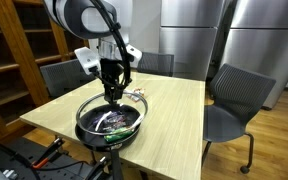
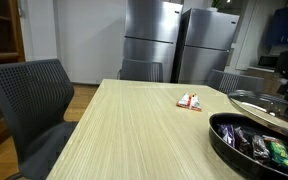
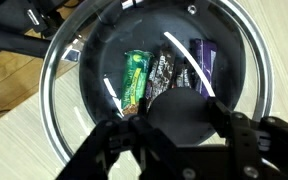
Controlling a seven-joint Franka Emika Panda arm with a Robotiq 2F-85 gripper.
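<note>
A clear glass lid [image 3: 52, 95] with a metal rim and a round black knob [image 3: 179, 112] is held by my gripper [image 1: 112, 97], which is shut on the knob. The lid hangs tilted just above a black pan [image 2: 224, 143]; a gap shows between them in exterior view 2. Inside the pan lie several wrapped snack bars: a green and yellow one [image 3: 136, 78], a dark brown one [image 3: 161, 73] and a purple one [image 3: 206, 58]. In the wrist view the knob and my fingers hide part of the pan's contents.
The pan stands at one edge of a light wooden table [image 1: 172, 125]. A small red and white packet [image 2: 189, 102] lies farther along it. Grey chairs [image 1: 232, 105] stand around the table. Much of the tabletop is bare.
</note>
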